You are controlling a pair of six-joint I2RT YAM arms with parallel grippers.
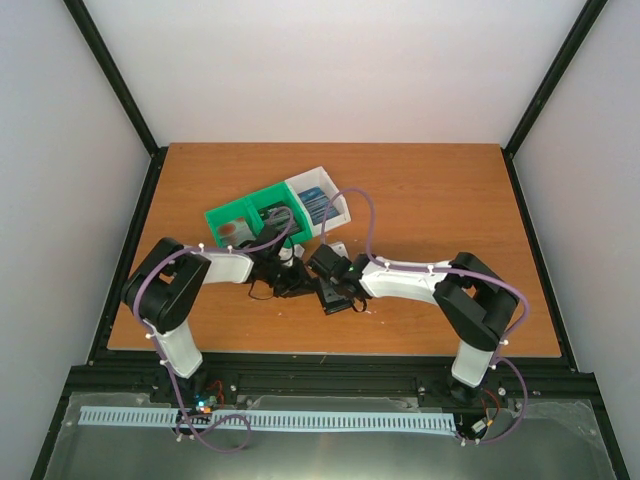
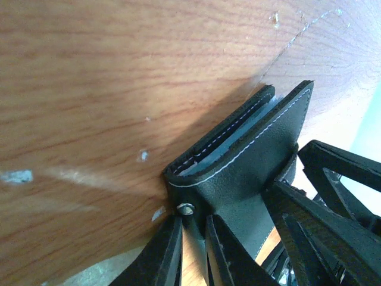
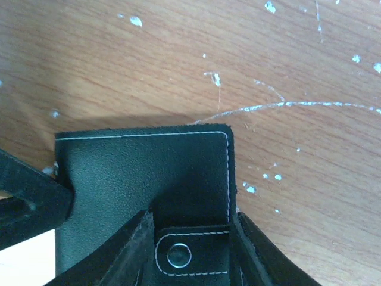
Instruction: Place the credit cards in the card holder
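The black leather card holder (image 1: 336, 303) is at the front middle of the table, its stitched pocket mouth gaping in the left wrist view. My left gripper is shut on the card holder's edge, close to a metal snap. Over the holder's face, my right gripper stands part open, its fingertips apart on either side of the flap with the round snap (image 3: 179, 255). Nothing is gripped between them that I can see. Something pale shows inside the pocket (image 2: 229, 140); whether it is a card I cannot tell. Blue cards (image 1: 315, 203) lie in the white bin.
A green divided bin (image 1: 213, 217) and a white bin (image 1: 343, 217) stand behind the arms, the green one holding several items. Both forearms come close together over the holder. The table's right and back parts are otherwise bare.
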